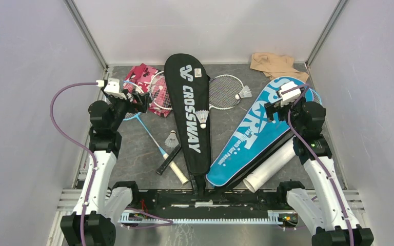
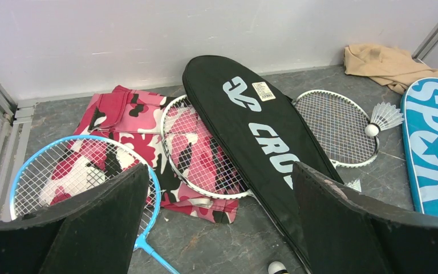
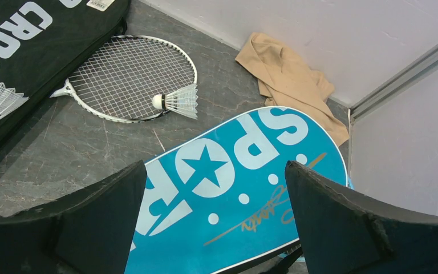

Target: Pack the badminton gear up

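A black Crossway racket bag (image 1: 187, 102) lies lengthwise mid-floor, with a white-framed racket partly under it; its strings (image 1: 225, 92) show on the right. One shuttlecock (image 1: 202, 117) rests on this bag, another (image 1: 244, 92) at the racket's rim, a third (image 1: 172, 139) on the floor. The blue SPORT bag (image 1: 256, 128) lies slanted at right. A blue-framed racket (image 2: 85, 137) lies at left, its head over red camouflage cloth (image 2: 142, 125). My left gripper hangs open above the left racket. My right gripper is open over the blue bag, holding nothing.
A white tube (image 1: 271, 165) lies along the blue bag's lower right side. Tan cloth (image 1: 277, 65) is heaped at the back right by the wall. Grey floor (image 3: 91, 154) shows bare between the two bags.
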